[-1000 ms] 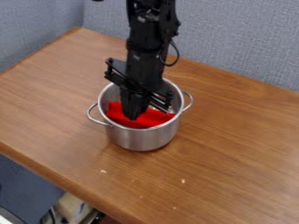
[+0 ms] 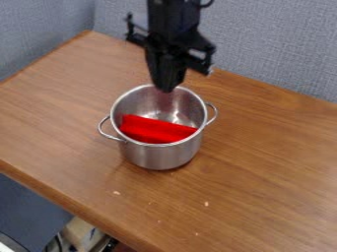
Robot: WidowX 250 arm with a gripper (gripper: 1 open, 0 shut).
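Note:
A steel pot (image 2: 158,156) with two side handles stands on the wooden table (image 2: 257,187). A red elongated object (image 2: 157,129) lies inside it, along the front half. My dark gripper (image 2: 168,77) hangs above the back of the pot, clear of the red object. Whether its fingers are open or shut is hard to tell from here; I see nothing held in it.
Grey padded walls (image 2: 283,49) stand behind the table. The table is bare left and right of the pot. Its front left edge drops to a dark area with some cables.
My gripper has risen from inside the pot to above it. The red object stays in the pot.

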